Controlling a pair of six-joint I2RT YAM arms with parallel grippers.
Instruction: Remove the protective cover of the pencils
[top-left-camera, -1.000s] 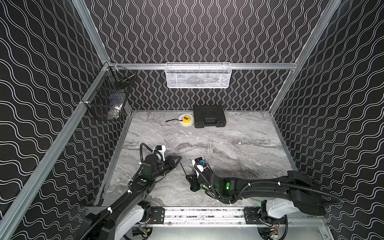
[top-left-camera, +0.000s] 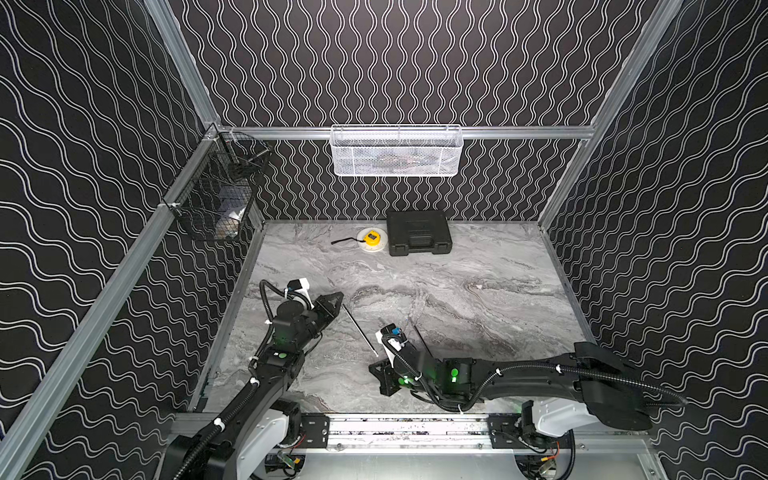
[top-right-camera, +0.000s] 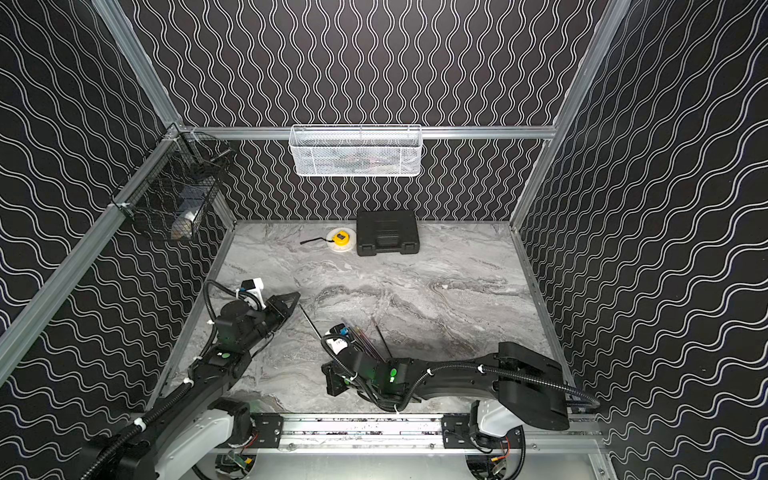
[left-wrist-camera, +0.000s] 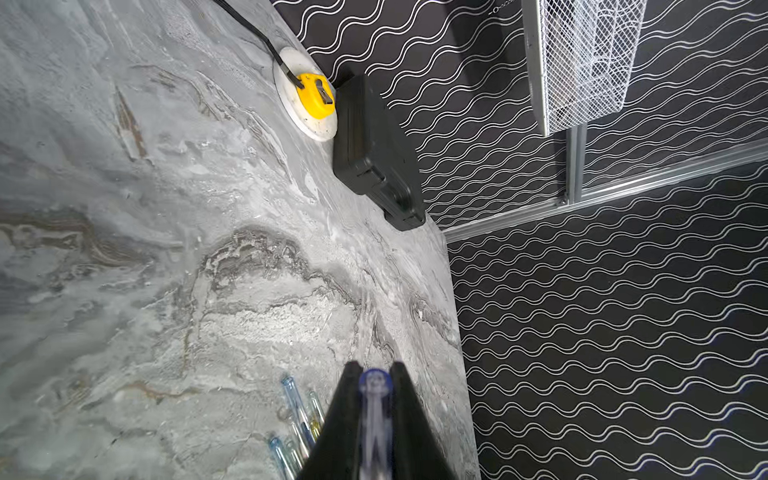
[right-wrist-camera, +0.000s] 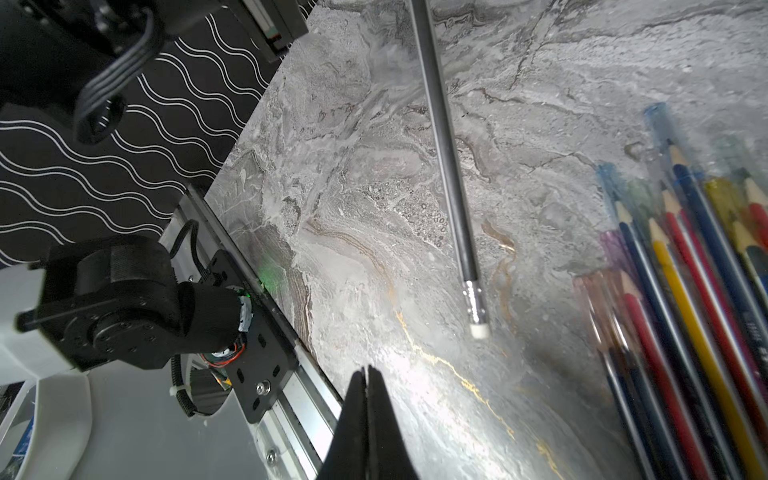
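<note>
A row of coloured pencils (right-wrist-camera: 700, 336) with translucent caps lies on the marble table, partly hidden by my right arm in the top views. In the left wrist view my left gripper is shut on a translucent blue-tipped cap (left-wrist-camera: 376, 424). A dark pencil with a white eraser (right-wrist-camera: 448, 160) (top-left-camera: 360, 329) stretches between the grippers, apart from the row; in the top views its far end is close to my left gripper. My right gripper is shut, nothing visible between its fingers, low near the front edge, left of the row.
At the back stand a black case (top-left-camera: 419, 232) and a yellow tape measure (top-left-camera: 372, 238) on a white round base. A white mesh basket (top-left-camera: 396, 156) and a black wire basket (top-left-camera: 212, 200) hang on the walls. The table's right back is clear.
My left gripper has moved back and to the left, exposing more of the dark pencil. My right gripper has shifted slightly toward the front.
</note>
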